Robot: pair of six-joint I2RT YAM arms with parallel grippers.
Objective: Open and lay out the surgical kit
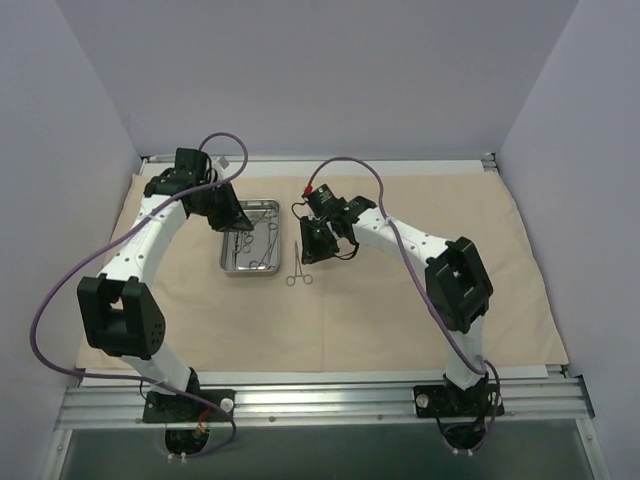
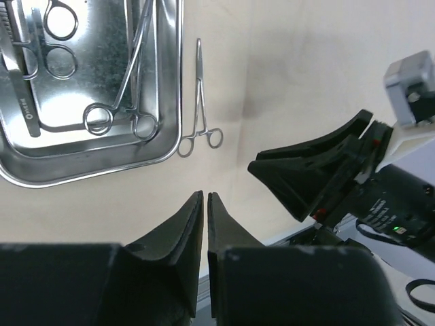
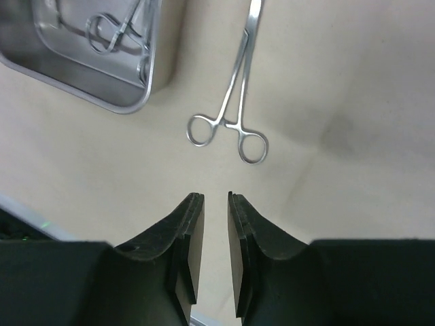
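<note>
A pair of scissor-handled forceps [image 1: 298,270] lies flat on the beige cloth, just right of the metal tray [image 1: 224,262]. Its two ring handles point to the front. In the right wrist view the forceps [image 3: 238,102] lie ahead of my right gripper, whose fingers stand part open with nothing between them. From above, the right gripper [image 1: 307,260] is close by the forceps. Over the tray's left side is my left gripper [image 1: 230,226]; a thin gap shows between its fingers, empty. Several ringed instruments and a flat handle [image 2: 26,102] lie inside the tray [image 2: 170,146].
Apart from the forceps, the cloth [image 1: 420,310] is bare to the right and in front of the tray. Both grippers are near each other; the right one [image 2: 272,176] shows in the left wrist view. A tray wall [image 3: 162,54] rises left of the forceps.
</note>
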